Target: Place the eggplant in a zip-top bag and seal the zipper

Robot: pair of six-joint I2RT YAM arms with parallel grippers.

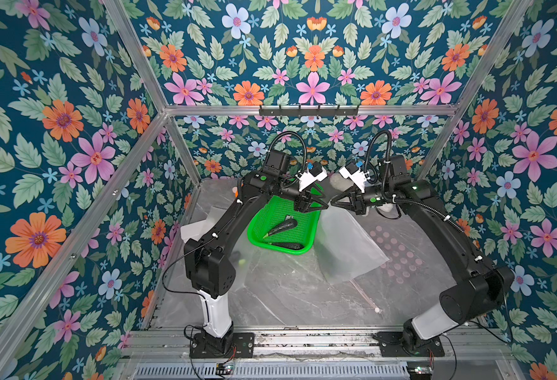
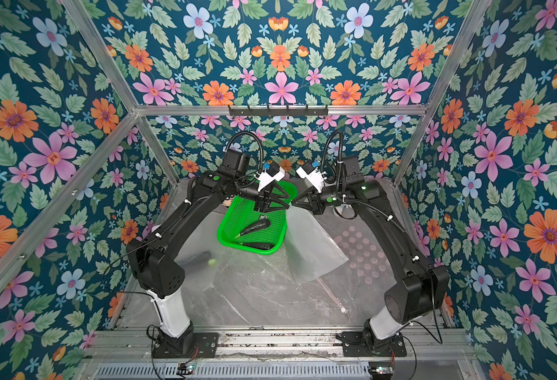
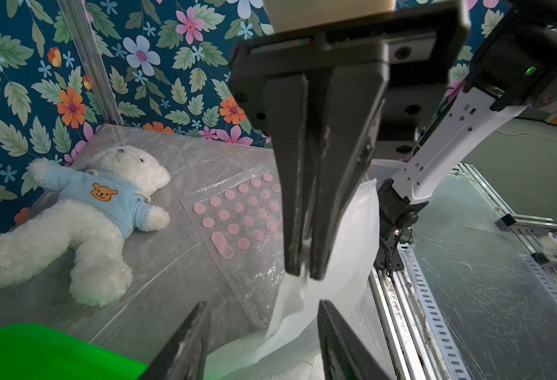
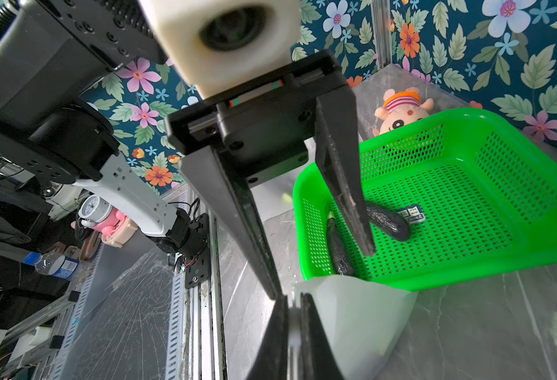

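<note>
A translucent zip bag (image 1: 348, 250) hangs from my right gripper, whose fingers are shut on its top edge; it drapes down toward the table. My left gripper (image 2: 282, 204) stands open just left of the right one, near the bag's top, with nothing visible between its fingertips. Two dark eggplants (image 4: 386, 220) (image 4: 338, 250) lie in the green basket (image 1: 253, 234) below and left of the grippers, beside a small label or packet (image 4: 411, 214).
A white teddy bear (image 3: 101, 202) and a sheet with pink dots (image 3: 234, 215) lie on the table's right half. A plush toy (image 4: 399, 114) sits to the left of the basket, near its back end. The table's front middle is mostly clear.
</note>
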